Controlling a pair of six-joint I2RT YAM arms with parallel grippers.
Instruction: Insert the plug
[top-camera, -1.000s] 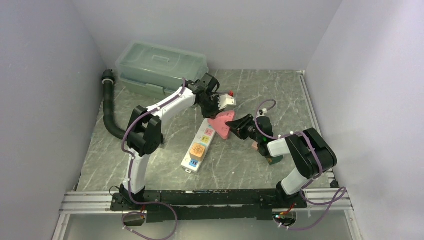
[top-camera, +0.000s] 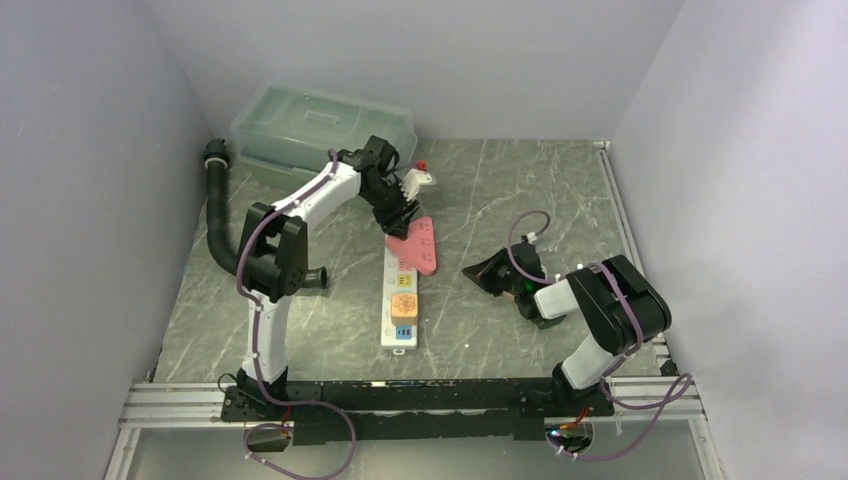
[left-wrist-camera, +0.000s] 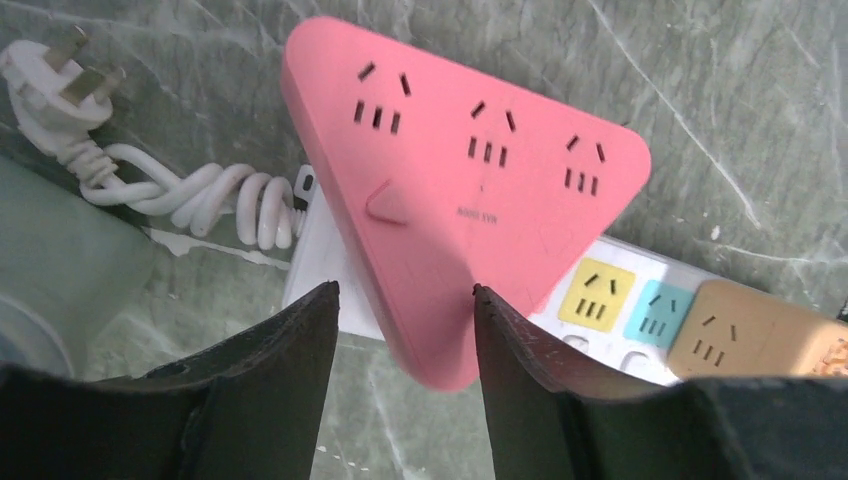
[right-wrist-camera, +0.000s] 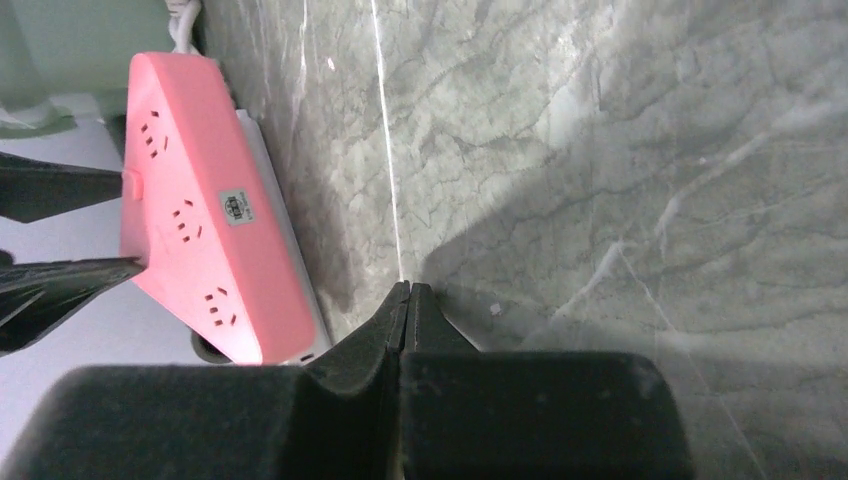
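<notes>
A pink triangular socket block (top-camera: 425, 245) lies over the far end of the white power strip (top-camera: 389, 290). Its underside and any prongs there are hidden, so I cannot tell how it meets the strip. My left gripper is open, one finger on each side of the block's near corner, which shows between them in the left wrist view. Off the strip's far end, a white coiled cord leads to a pronged plug (left-wrist-camera: 62, 85) lying loose. My right gripper is shut with nothing between its tips, to the right of the block and apart from it.
A tan cube (top-camera: 404, 307) sits on the strip's near half. Behind left stands a green lidded box (top-camera: 325, 125), with a black pipe (top-camera: 218, 210) beside it. A dark green object (top-camera: 547, 322) lies partly under the right arm. Marble tabletop is clear between strip and right gripper.
The block has shifted left, and the strip has turned straighter. The left gripper has moved left. The right gripper has come off the block and shut.
</notes>
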